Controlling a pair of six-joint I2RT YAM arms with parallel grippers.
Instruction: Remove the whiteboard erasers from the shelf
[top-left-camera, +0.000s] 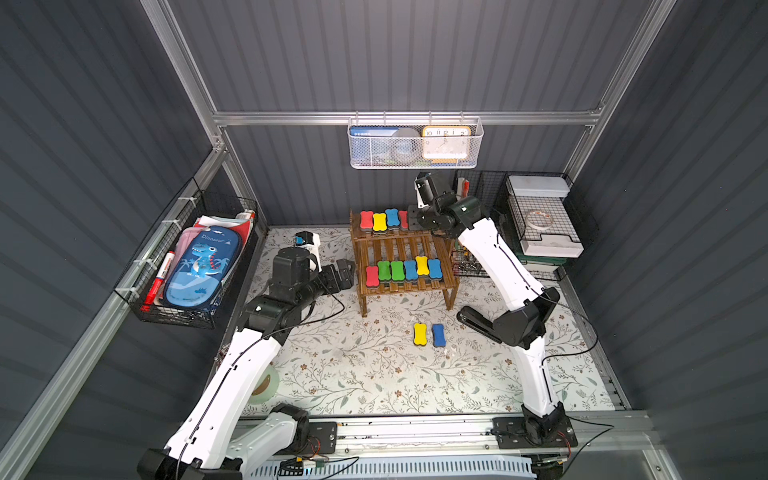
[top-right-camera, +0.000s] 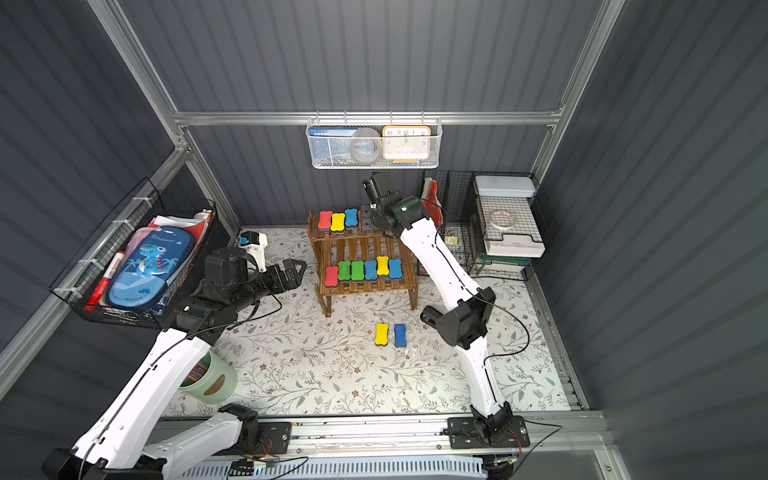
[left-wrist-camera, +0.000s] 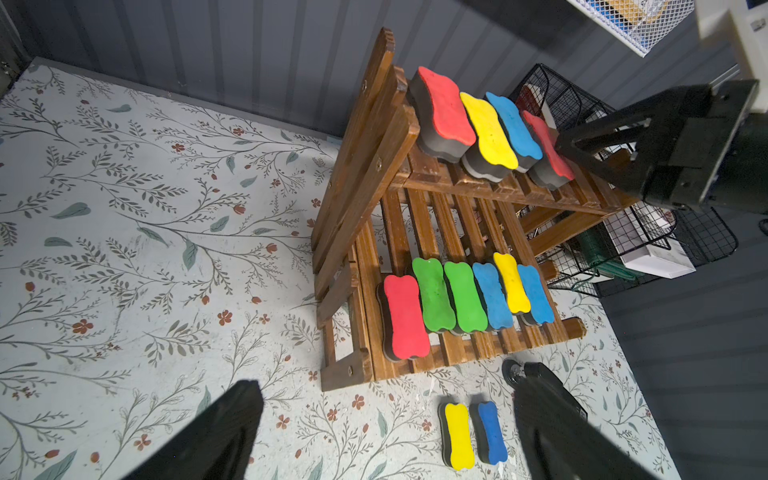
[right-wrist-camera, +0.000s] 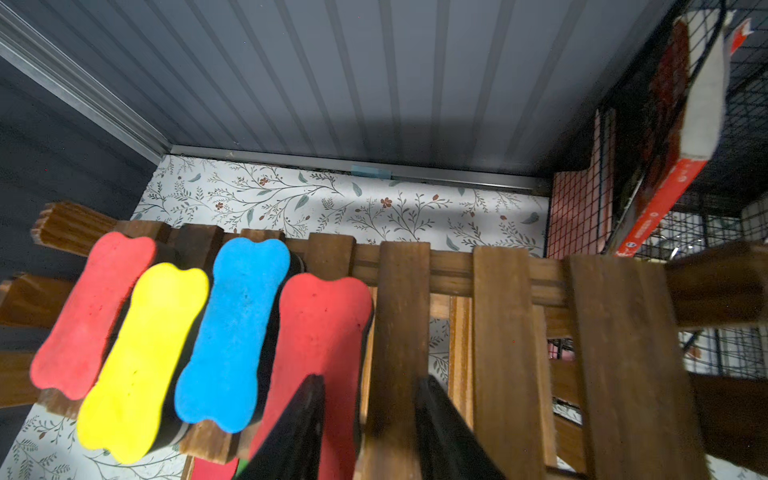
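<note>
The wooden two-tier shelf (top-left-camera: 404, 240) carries erasers on both tiers. On top stand a red eraser (right-wrist-camera: 93, 316), a yellow eraser (right-wrist-camera: 144, 360), a blue eraser (right-wrist-camera: 233, 332) and, rightmost, another red eraser (right-wrist-camera: 324, 336). Several red, green, blue and yellow ones line the lower tier, including a green eraser (left-wrist-camera: 433, 293). My right gripper is part open at the rightmost top red eraser; one finger overlaps it in the right wrist view, the other is over bare slats. A firm hold does not show. My left gripper (top-left-camera: 345, 276) stands open and empty, left of the shelf.
A yellow eraser (top-left-camera: 420, 334) and a dark blue eraser (top-left-camera: 439, 335) lie on the table before the shelf, near a black stapler-like object (top-left-camera: 478, 325). Wire baskets (top-left-camera: 552, 216) stand at right; a white mesh basket (top-left-camera: 416, 150) hangs behind. The table's front is clear except for a pale green container at the left.
</note>
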